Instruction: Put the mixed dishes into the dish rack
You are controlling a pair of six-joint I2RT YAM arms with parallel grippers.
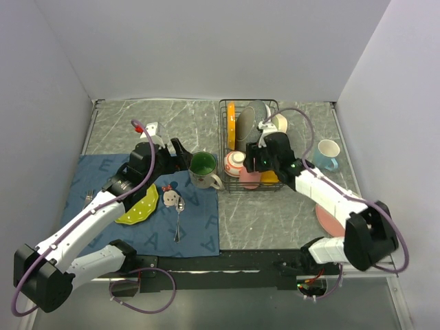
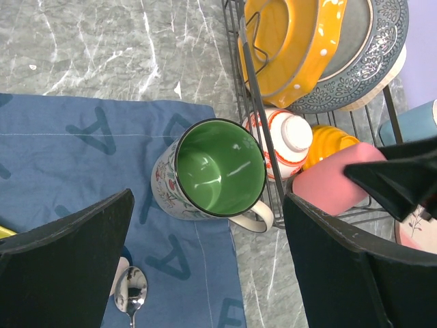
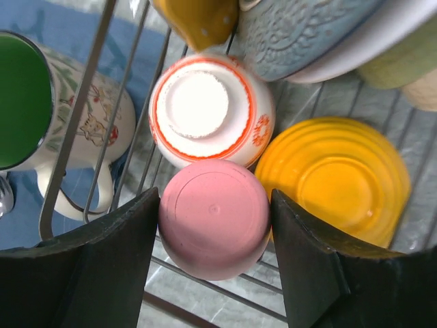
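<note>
The wire dish rack (image 1: 221, 127) stands at the middle of the counter. In its front part is a pink cup (image 3: 215, 229), and my right gripper is shut on its sides. Beside the cup rest an upturned white-and-orange bowl (image 3: 249, 109) and yellow dishes (image 3: 345, 188). Left of the rack, a floral mug with a green inside (image 2: 222, 167) stands on the blue cloth, its handle towards the rack. Above the mug, my left gripper hangs open, touching nothing that shows. A yellow-green plate (image 1: 141, 208) lies on the cloth, partly under the left arm.
An orange dish (image 1: 231, 124) and several plates stand upright at the rack's back. To the right are a light blue cup (image 1: 327, 152) and a pink plate (image 1: 330, 220), partly hidden by the right arm. A spoon (image 1: 179, 213) and fork (image 1: 89, 198) lie on the cloth (image 1: 199, 237).
</note>
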